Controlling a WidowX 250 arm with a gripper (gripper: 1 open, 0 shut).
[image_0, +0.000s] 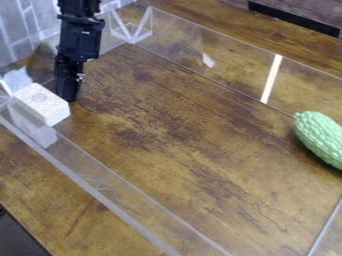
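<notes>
The black gripper is low at the upper left of the camera view, inside a clear-walled enclosure, just behind a white block that lies by the left wall. Its fingers are dark and partly hidden, so their opening and anything between them cannot be made out. A green bumpy vegetable, like a bitter melon, lies at the far right, well away from the gripper.
Clear plastic walls border the wooden surface on several sides, with white tape at the back right. The middle of the enclosure is empty.
</notes>
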